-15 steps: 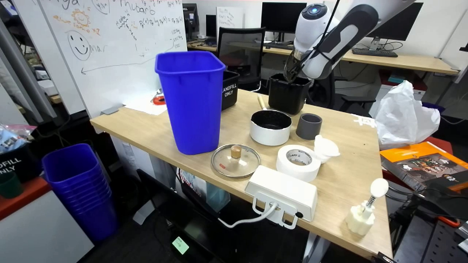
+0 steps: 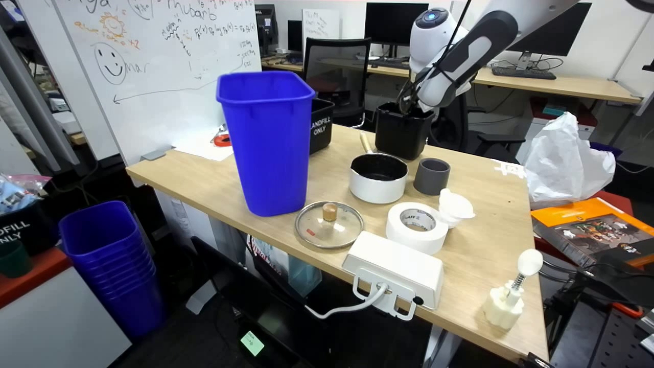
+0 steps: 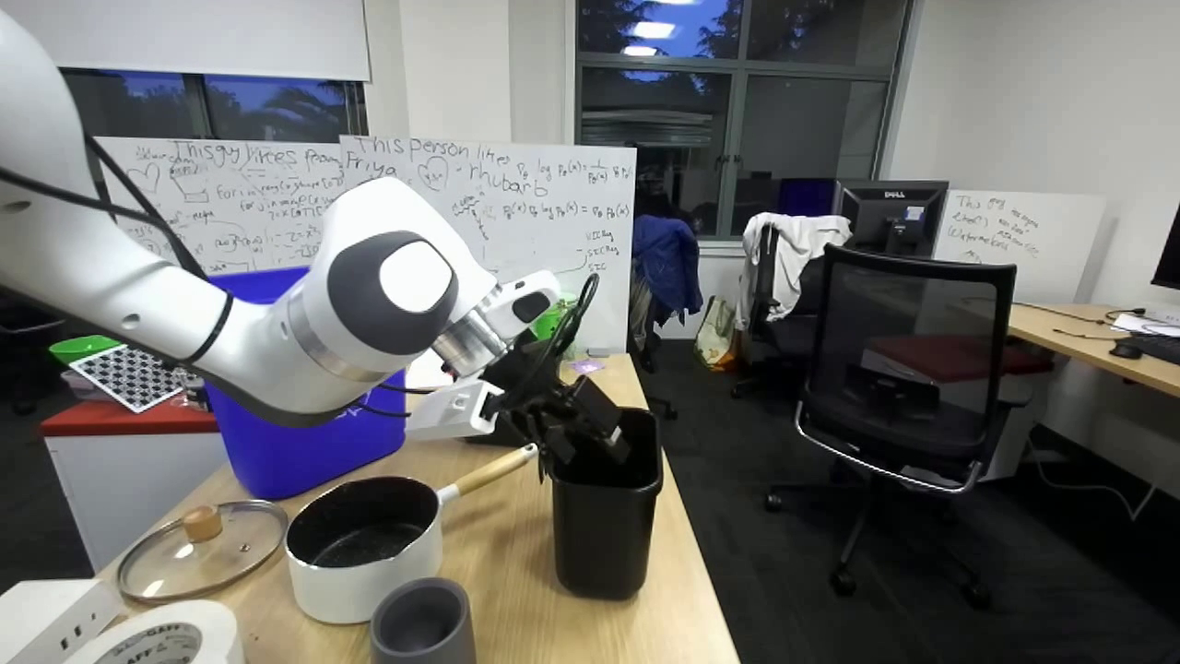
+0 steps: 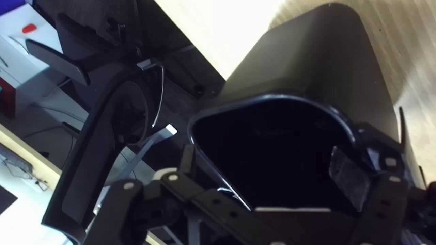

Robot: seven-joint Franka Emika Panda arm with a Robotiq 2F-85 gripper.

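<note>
A small black bin [image 3: 606,520] stands upright near the table's edge, its mouth facing up. My gripper [image 3: 584,430] is tilted over that mouth, fingers apart. In the wrist view the bin's dark opening [image 4: 265,151] lies between the spread fingers. The right finger's pad [image 4: 349,177] shows against the opening's right side, and the left finger sits by the left rim; whether either touches cannot be told. Nothing is visible between the fingers. The bin's inside is too dark to make out. In exterior view 1 the arm largely covers the gripper [image 2: 411,103] at the black bin [image 2: 401,136].
Near the bin are a white saucepan [image 2: 378,184] with a wooden handle and a grey cup [image 2: 432,177]. A tall blue bin [image 2: 266,147], glass lid [image 2: 329,226], tape roll [image 2: 417,227], white funnel [image 2: 454,207] and white power box [image 2: 395,263] stand farther off. The table's right side is mostly clear.
The arm's wrist has shifted slightly left and down in exterior view 1, and turned a little at the black bin. The table objects have not visibly moved.
</note>
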